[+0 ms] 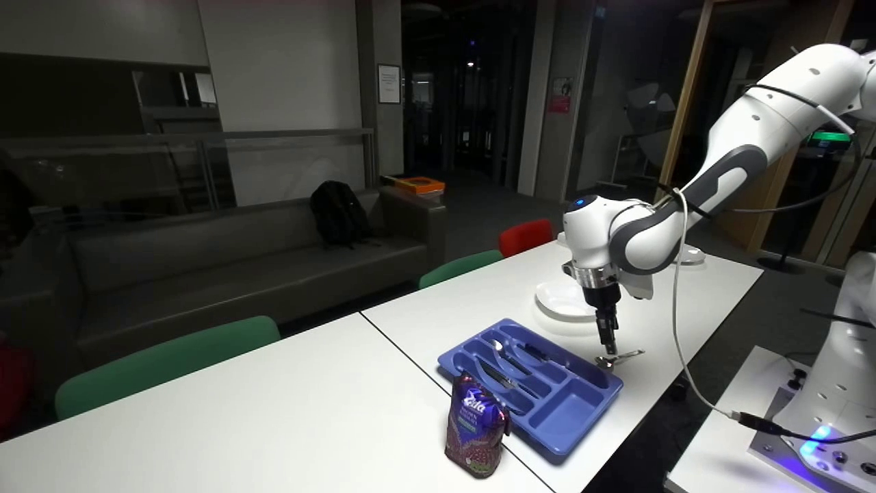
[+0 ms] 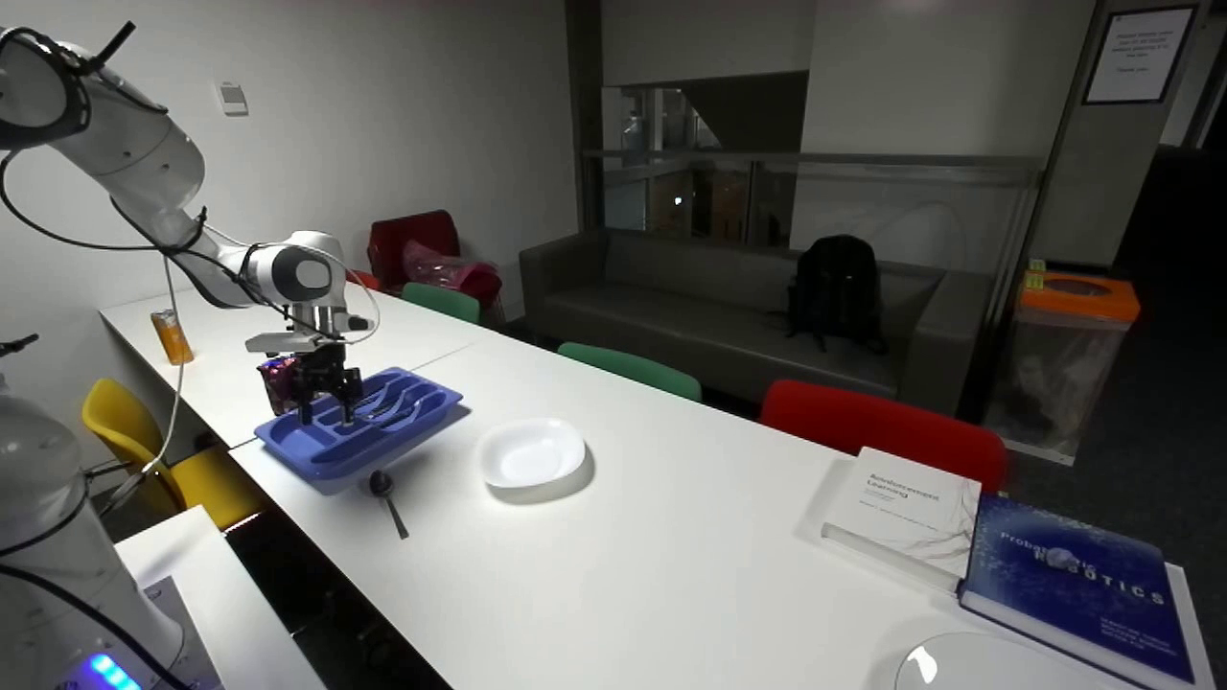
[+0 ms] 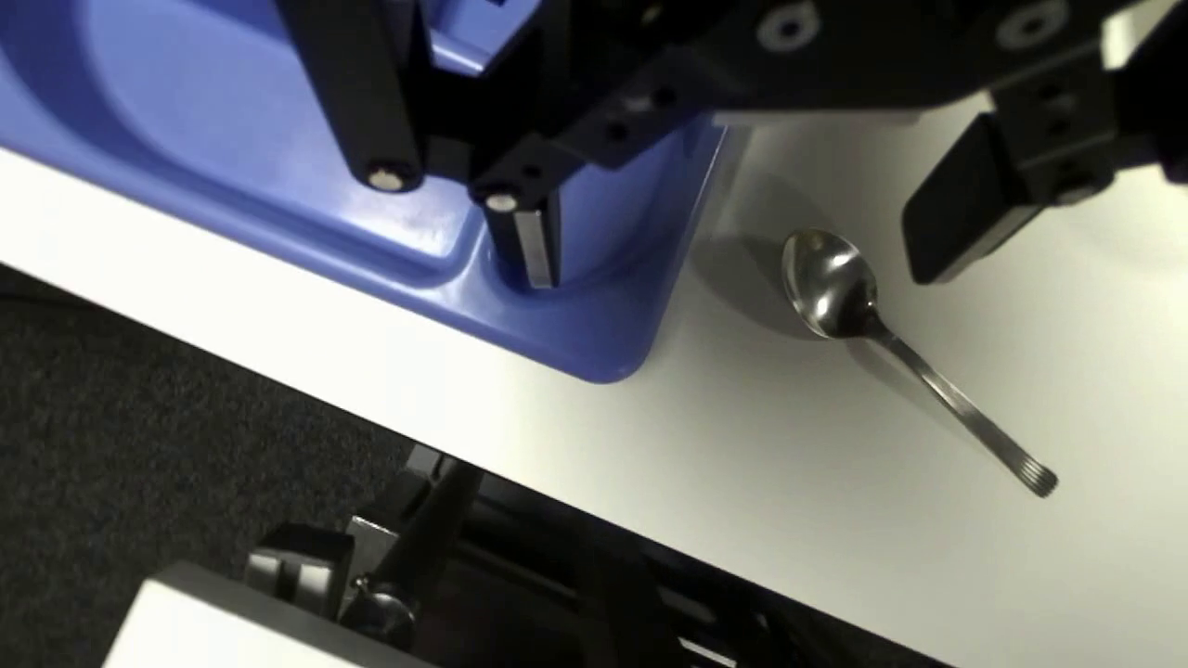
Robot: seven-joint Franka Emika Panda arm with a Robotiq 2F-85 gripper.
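A metal spoon [image 3: 830,288] lies on the white table just outside the blue cutlery tray [image 3: 640,323], its handle [image 3: 963,406] pointing away from the tray. In the wrist view my gripper is open, one finger over the tray's corner and the other on the far side of the spoon's bowl. Nothing is held. From the side, the gripper [image 1: 608,348] hangs low near the spoon [image 1: 617,360]. Inside the tray [image 1: 567,411] several utensils lie in the narrow slots, among them a dark-handled piece [image 1: 534,352].
A dark purple packet [image 1: 476,428] stands against the tray's side. A white dish [image 2: 531,452] sits nearby on the table. Books [image 2: 1081,586] and a plate [image 2: 978,663] are at the other end. The table's edge runs close to the tray and spoon.
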